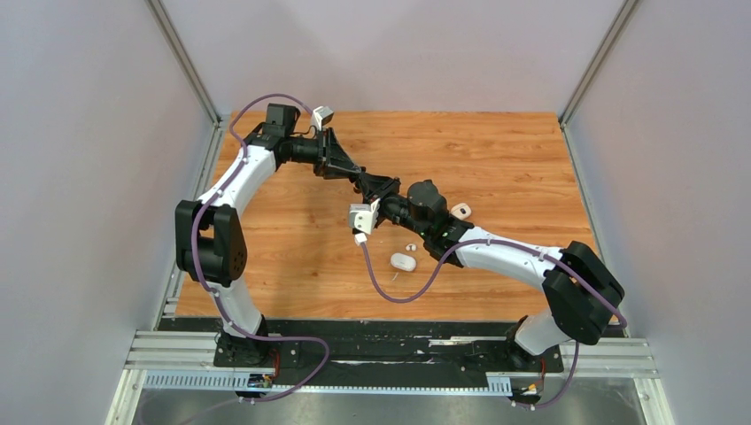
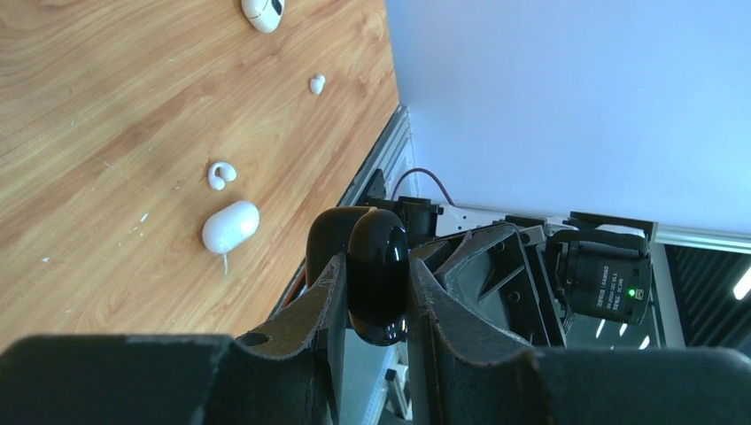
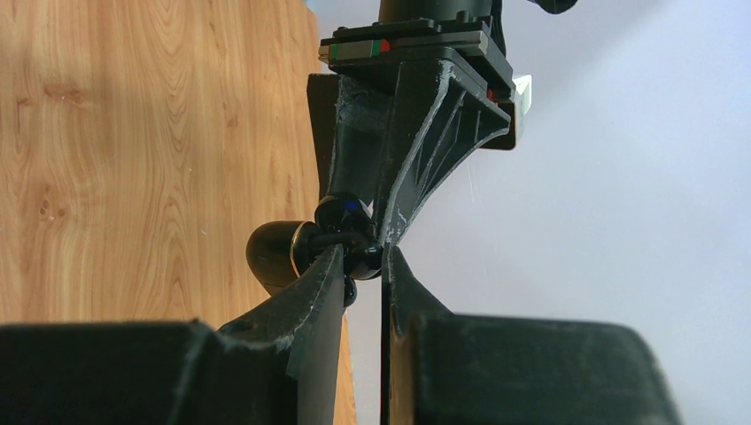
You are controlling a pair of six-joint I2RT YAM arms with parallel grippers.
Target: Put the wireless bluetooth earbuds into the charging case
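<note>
My two grippers meet above the middle of the table in the top view. In the left wrist view my left gripper is shut on a glossy black object (image 2: 376, 266), apparently part of the charging case or an earbud. In the right wrist view my right gripper is shut on a small glossy black piece (image 3: 356, 259), which touches the black rounded case (image 3: 272, 252) with a gold band, held at the other gripper. Whether an earbud sits inside the case cannot be told.
On the table lie a white oval case (image 1: 403, 261), small white earbuds (image 2: 221, 174) and a white device (image 1: 460, 211). The left part and back of the wooden tabletop (image 1: 496, 150) are clear. Purple cables (image 1: 398, 299) hang along both arms.
</note>
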